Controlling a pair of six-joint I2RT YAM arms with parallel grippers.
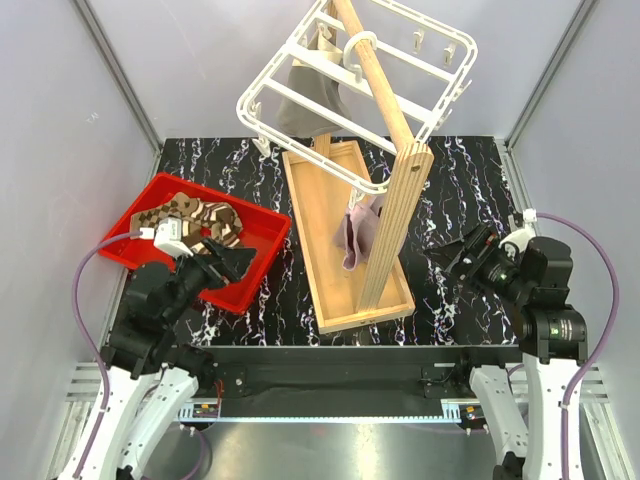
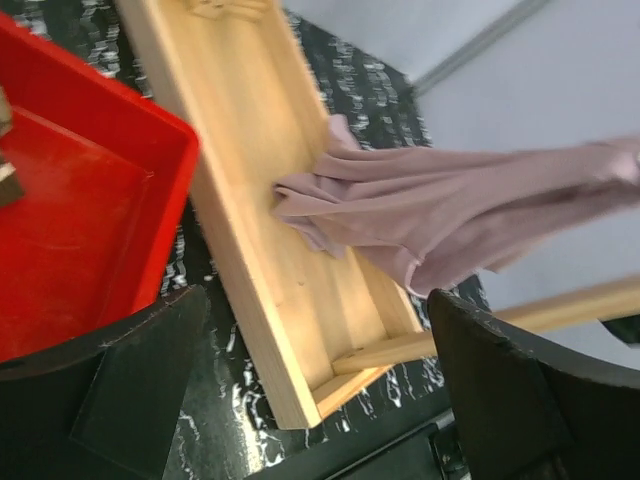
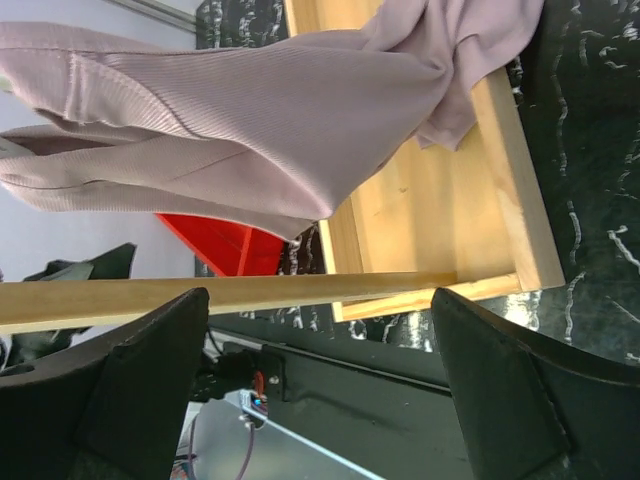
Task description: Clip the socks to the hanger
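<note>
The white rack hanger (image 1: 290, 70) stands on a wooden post at top centre, with several clips. A grey sock (image 1: 305, 100) hangs at its back, and a pink sock (image 1: 355, 235) hangs lower by the post, seen large in the right wrist view (image 3: 250, 120). Brown patterned socks (image 1: 185, 215) lie in the red bin (image 1: 235, 300) on the left. My left gripper (image 1: 228, 263) is open over the bin's right side, empty. My right gripper (image 1: 455, 255) is open right of the post, empty.
The wooden tray base (image 1: 310, 280) with its upright post (image 1: 390, 240) fills the middle, between the two grippers. Bare black marble table (image 1: 460, 190) shows at the right. Grey walls bound both sides.
</note>
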